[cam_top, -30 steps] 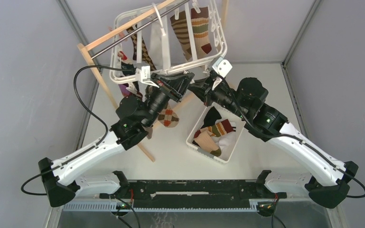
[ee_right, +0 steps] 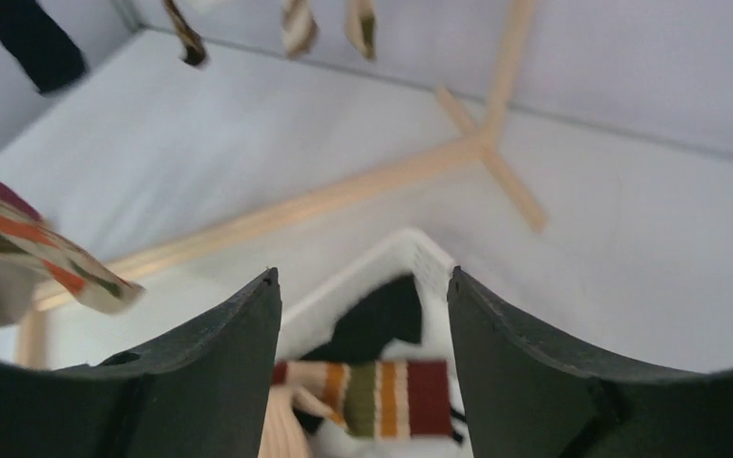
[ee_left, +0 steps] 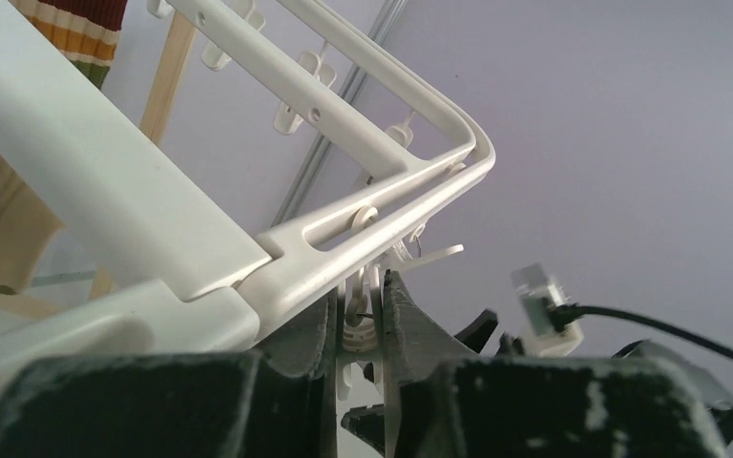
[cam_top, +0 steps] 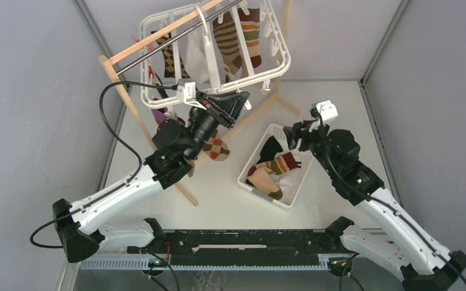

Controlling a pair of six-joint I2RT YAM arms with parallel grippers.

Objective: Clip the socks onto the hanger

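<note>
The white clip hanger [cam_top: 249, 79] hangs from the rail with several socks [cam_top: 223, 42] on it. In the left wrist view my left gripper is shut on a white clip at the hanger's frame [ee_left: 286, 272]. My right gripper [cam_top: 292, 133] is over the white basket [cam_top: 244, 182] at the right, clear of the hanger. It is open, with nothing between its fingers in the right wrist view. The basket holds a striped sock [ee_right: 401, 401], a black sock [ee_right: 372, 320], a beige sock [cam_top: 261, 179] and white cloth.
The wooden stand [ee_right: 372, 181] surrounds the hanger, with a metal rail across the top. Socks hang low near the left arm, beside the basket. Walls close the space on both sides; floor is free right of the basket.
My right gripper has drawn away from beside my left gripper and the hanger, rightward to above the basket. The hanging socks have swayed slightly. The left arm is nearly unchanged.
</note>
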